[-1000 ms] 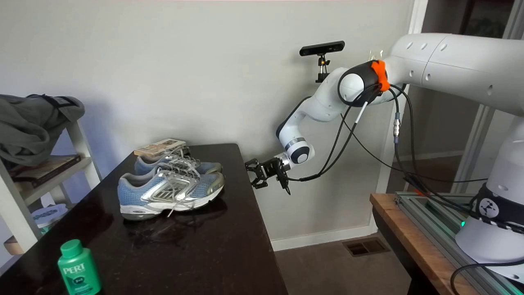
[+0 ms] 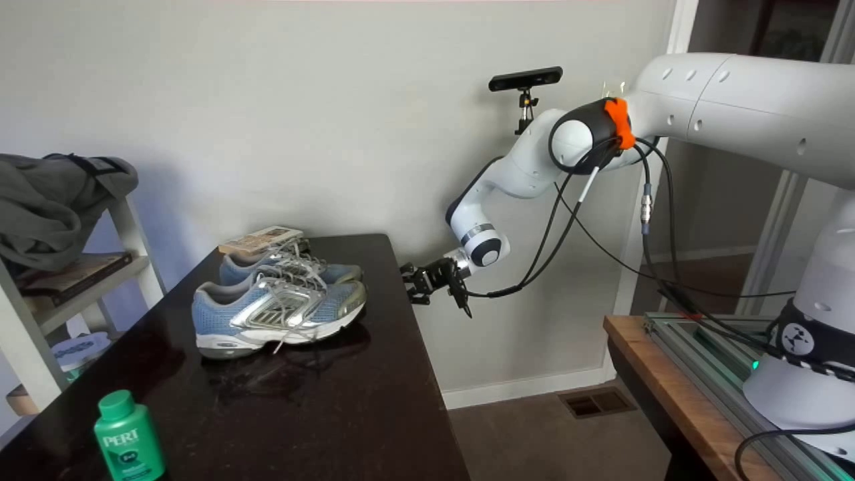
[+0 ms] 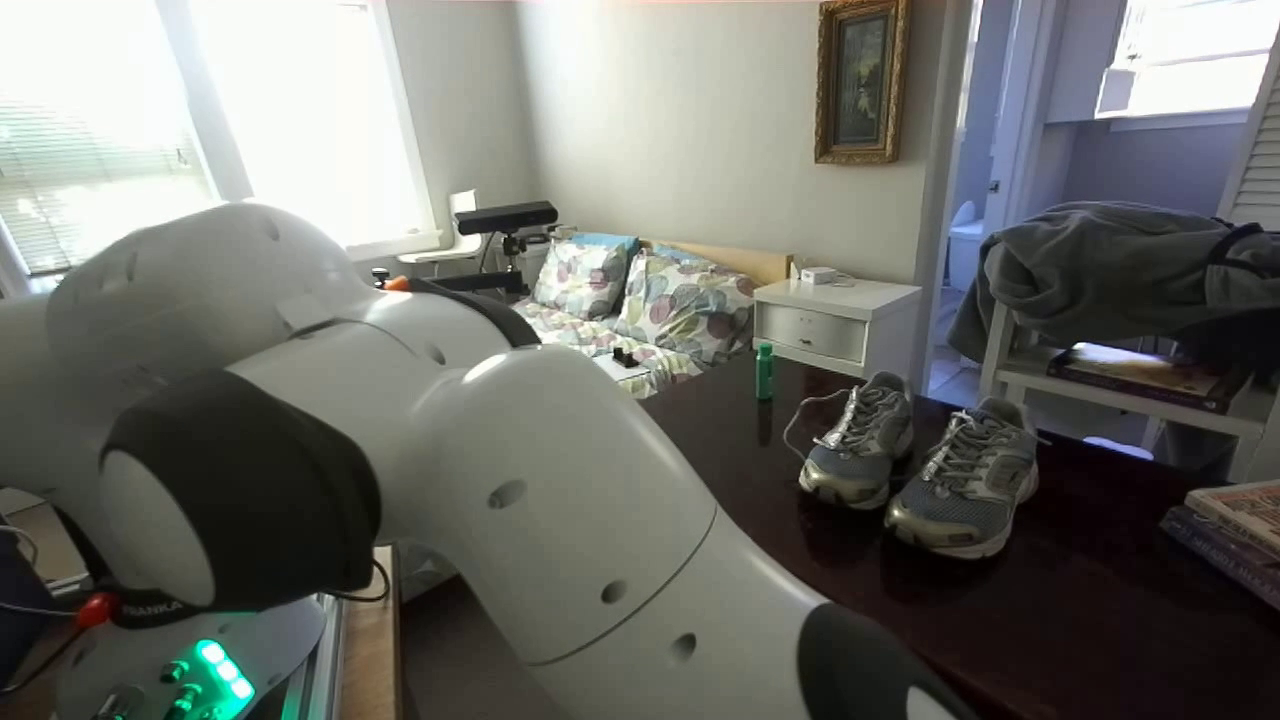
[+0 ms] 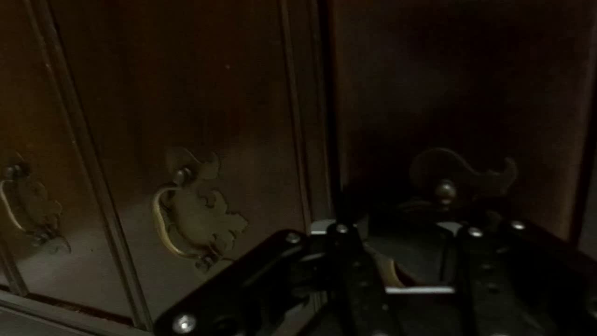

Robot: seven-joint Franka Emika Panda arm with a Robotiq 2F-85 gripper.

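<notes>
In exterior view 1, my gripper is at the far right edge of the dark dresser, below its top. Facing it in the wrist view is a dark brown drawer front with a brass pull, whose backplate shows above the fingers. Part of a curved brass bail appears between the fingers, which are still apart, so the fingers stand partly open around it. Whether either finger touches the bail cannot be made out in the dark. The arm hides the gripper in exterior view 2.
A second brass pull and a third line up to the left in the wrist view. On the dresser top sit a pair of blue-silver sneakers, a green bottle and books. The wall stands close behind the gripper.
My gripper has shifted slightly left, towards the dresser's side, and its fingers have drawn closer together. The shoes, bottle and books have stayed put.
</notes>
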